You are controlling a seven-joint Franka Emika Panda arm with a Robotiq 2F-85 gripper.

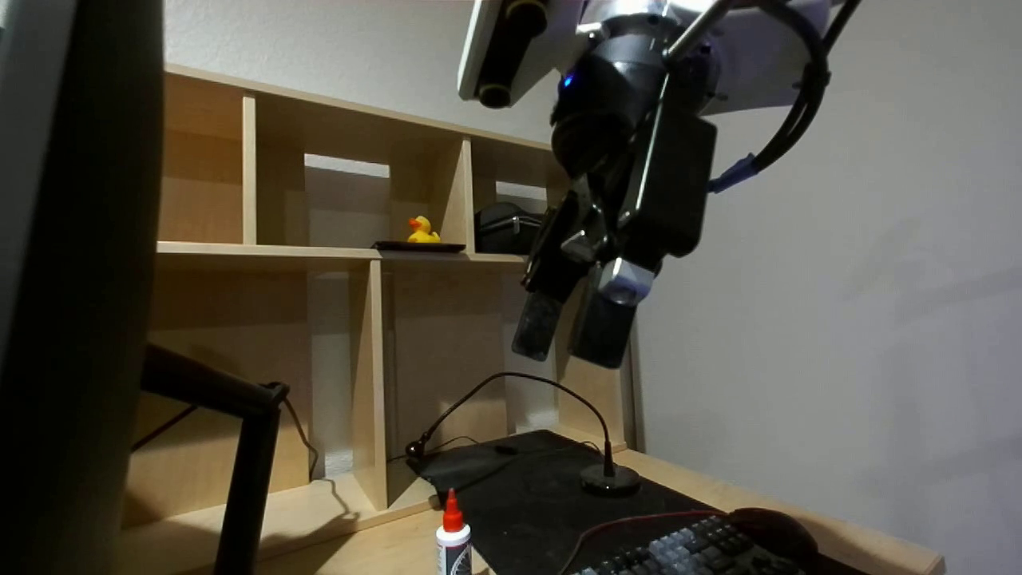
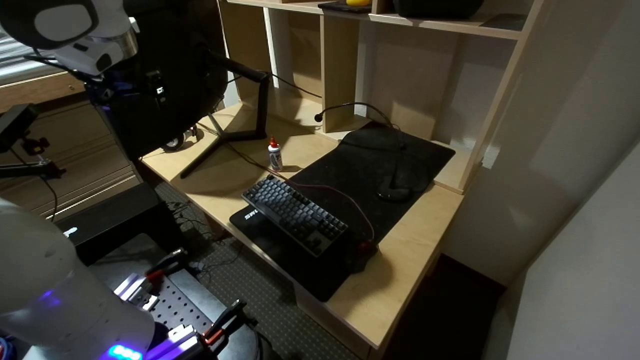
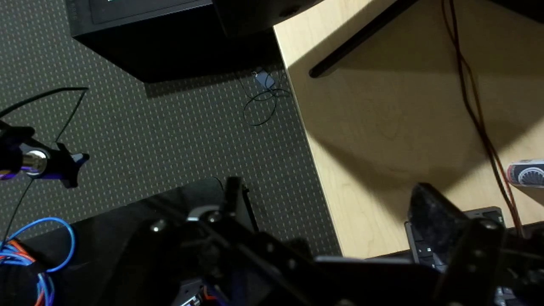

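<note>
High above the desk in exterior view 1, my gripper [image 1: 570, 332] points down with its two black fingers apart. It is open, and nothing is between the fingers. In the wrist view the same gripper shows its fingertips spread wide over the desk edge and floor. A small white bottle with a red tip [image 2: 275, 156] stands upright on the desk left of the keyboard [image 2: 294, 210]. Only part of the bottle [image 3: 528, 173] shows at the right of the wrist view. A yellow rubber duck [image 1: 422, 230] sits on a black tray [image 1: 418, 247] on the shelf.
A black gooseneck device [image 1: 610, 476] stands on the black desk mat [image 2: 366, 157]. A mouse [image 2: 364, 248] lies right of the keyboard. The monitor stand [image 2: 243, 135] and a red cable [image 2: 336, 192] take up desk space. A black case [image 1: 508, 230] fills another shelf bay.
</note>
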